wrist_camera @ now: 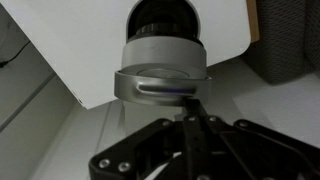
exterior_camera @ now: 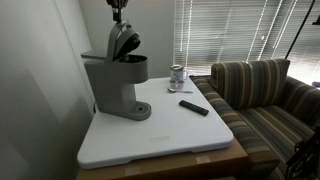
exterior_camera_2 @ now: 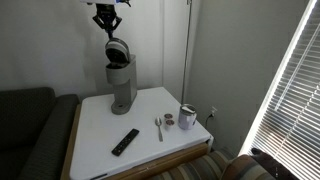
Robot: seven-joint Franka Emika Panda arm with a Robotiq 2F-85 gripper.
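Observation:
A grey single-serve coffee maker [exterior_camera: 112, 85] stands on the white table, its lid [exterior_camera: 124, 42] raised and tilted over the open top. My gripper [exterior_camera: 117, 14] is above the lid, at its upper end. From the second exterior view, the gripper [exterior_camera_2: 108, 32] points down at the top of the raised lid [exterior_camera_2: 118, 50]. In the wrist view, the fingertips lie close against the lid's silver handle rim [wrist_camera: 160, 90]; whether they touch it I cannot tell. The gripper looks shut, and nothing shows between its fingers. Beyond the rim, the dark round opening [wrist_camera: 165, 15] is partly visible.
On the white table [exterior_camera_2: 100, 150] lie a black remote [exterior_camera_2: 125, 142], a spoon [exterior_camera_2: 158, 130] and two small pods [exterior_camera_2: 169, 119]. A light mug [exterior_camera_2: 187, 117] stands near the right edge. A wall is close beside the machine; a striped armchair [exterior_camera: 250, 85] stands right of the table.

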